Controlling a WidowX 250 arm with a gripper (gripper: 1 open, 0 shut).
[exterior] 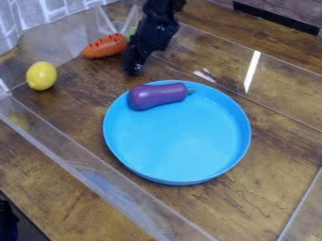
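My black gripper [141, 58] is low at the back of the wooden surface, just right of an orange carrot [104, 47]. Its fingers are dark and small, so how far they are open is unclear. Part of a green object [132, 34] shows behind it, mostly hidden. A purple eggplant [156, 95] lies on the upper left of a blue plate [183, 151]. A yellow lemon-like object [41, 76] sits at the left.
Clear plastic walls edge the area along the left and right. Bare wood [94, 113] lies between the yellow object and the plate.
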